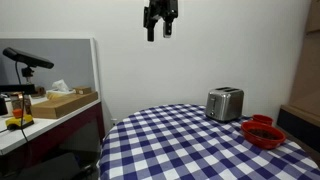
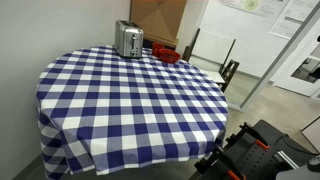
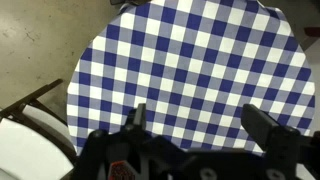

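Observation:
My gripper (image 1: 160, 31) hangs high above the table, well away from everything on it. In the wrist view its two dark fingers stand wide apart, open, with only the tablecloth (image 3: 190, 70) far below between them. A silver toaster (image 1: 225, 103) stands upright towards one end of the blue-and-white checked table (image 2: 125, 105). Beside it are a red bowl (image 1: 263, 137) and a smaller red item (image 1: 262, 120), perhaps a cup. The bowl's contents look dark and cannot be made out.
Brown panels or boxes (image 2: 158, 18) stand behind the toaster. A wide stretch of checked cloth is bare. Off to one side, a white side table (image 1: 50, 118) carries a cardboard box (image 1: 65, 104) and other clutter. One chair (image 2: 229, 72) stands past the table's end.

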